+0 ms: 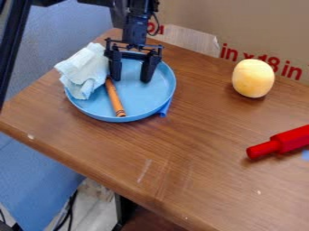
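A blue round plate (pixel 152 97) sits on the wooden table at the upper left. A white cloth (pixel 79 68) lies on its left part, and an orange crayon-like stick (pixel 115 100) lies beside the cloth. My black gripper (pixel 132 67) is low over the back half of the plate, its fingers pointing down to either side, right of the cloth. Only the blue plate shows between the fingers.
A pale yellow round object (pixel 252 78) stands at the back right, with a red cylinder (pixel 280 143) at the right edge. A cardboard backdrop is behind. The table's middle and front (pixel 182 171) are clear, ending in an edge at lower left.
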